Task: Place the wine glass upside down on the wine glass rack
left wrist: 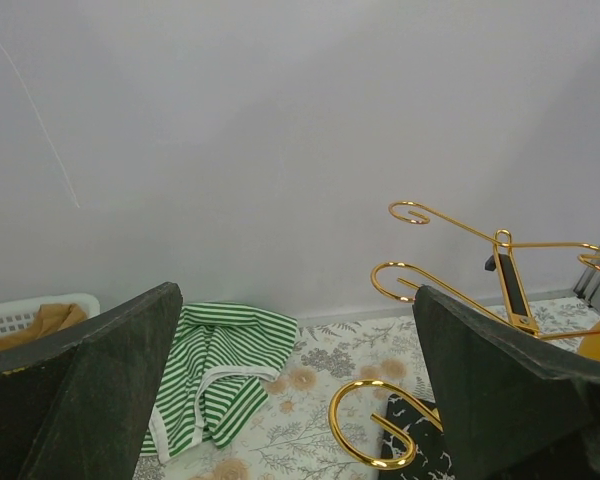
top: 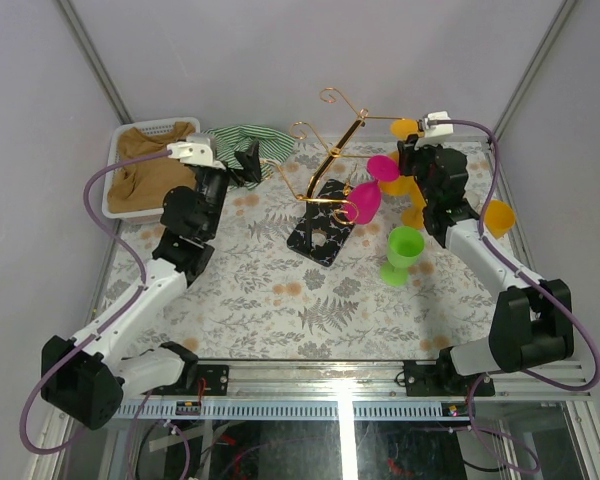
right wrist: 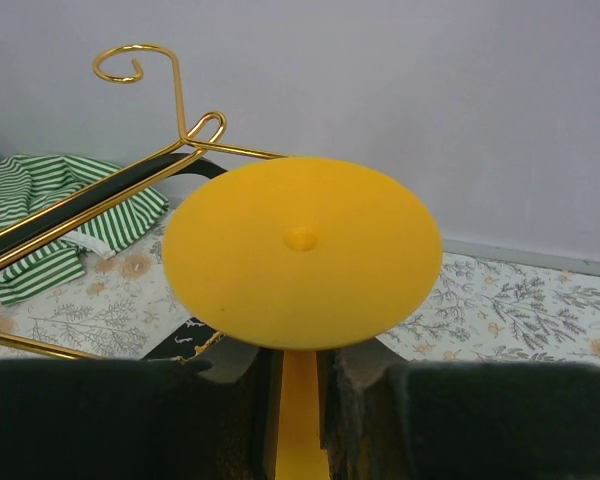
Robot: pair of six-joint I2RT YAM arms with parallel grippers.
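My right gripper (top: 412, 148) is shut on the stem of an upturned yellow wine glass (right wrist: 301, 205), its round base facing up, at the upper right arm of the gold wine glass rack (top: 330, 170). A pink wine glass (top: 364, 205) hangs upside down on the rack. My left gripper (top: 250, 165) stands open and empty near the rack's left hooks, which also show in the left wrist view (left wrist: 410, 270).
A green glass (top: 405, 245) stands front right; other yellow glasses (top: 499, 218) are at the right. A white basket (top: 114, 180) with brown cloth and a striped cloth (top: 235, 140) lie back left. The front middle is clear.
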